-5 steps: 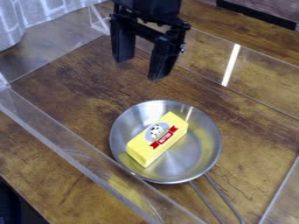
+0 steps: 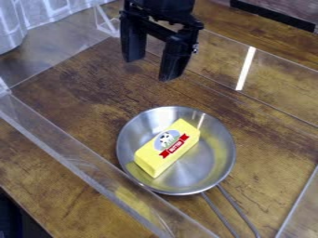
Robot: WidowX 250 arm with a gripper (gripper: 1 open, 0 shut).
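Note:
A yellow butter box with a red label lies diagonally inside a steel pan, whose long handle points toward the lower right. Above and behind the pan hangs my black gripper, its two fingers apart and pointing down, with nothing seen between them.
Clear plastic walls run along the left and right sides of the wooden table. The wood left of and behind the pan is bare. A white cloth is at the top left corner.
My gripper has shifted very slightly; the pan and butter box are unmoved.

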